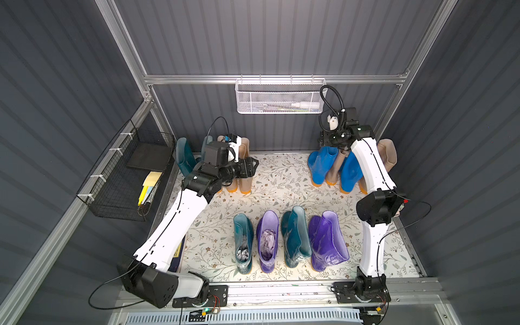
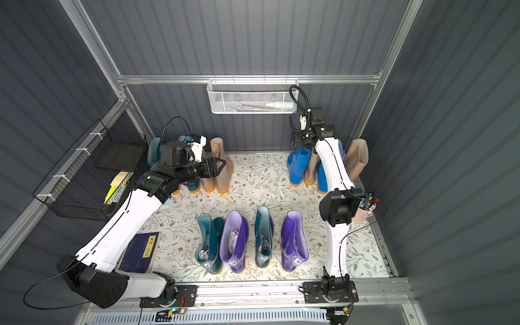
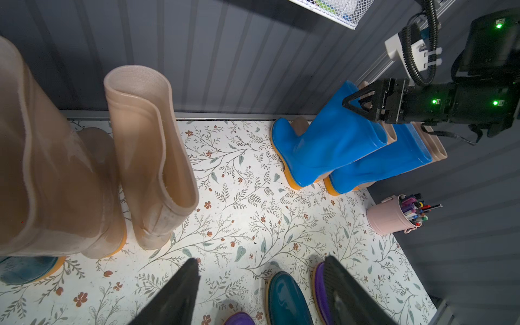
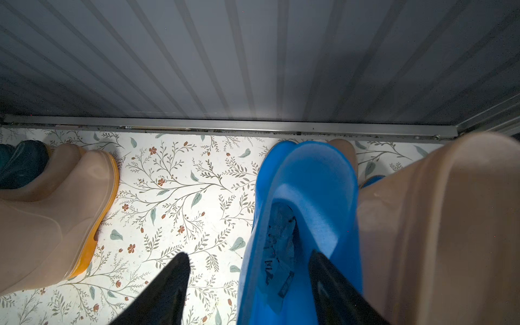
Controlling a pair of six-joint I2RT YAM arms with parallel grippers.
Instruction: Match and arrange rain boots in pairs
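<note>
At the back right, a blue boot (image 1: pixel 323 163), a beige boot (image 1: pixel 336 165), another blue boot (image 1: pixel 351 174) and another beige boot (image 1: pixel 386 152) stand in a row. My right gripper is open, fingers apart on either side of the near blue boot's rim (image 4: pixel 262 227). At the back left stand teal boots (image 1: pixel 183 155) and beige boots (image 1: pixel 245 181). Over these, my left gripper hangs open with nothing between its fingers. Along the front, a teal boot (image 1: pixel 242 230), purple boot (image 1: pixel 267 222), second teal boot (image 1: pixel 295 233) and second purple boot (image 1: pixel 323 243) alternate.
A white wire basket (image 1: pixel 279 97) hangs on the back wall; a black mesh basket (image 1: pixel 119 195) hangs at left. A pink pen cup (image 3: pixel 387 216) stands by the right edge, and a dark blue book (image 2: pixel 139 252) lies front left. The table's middle is clear.
</note>
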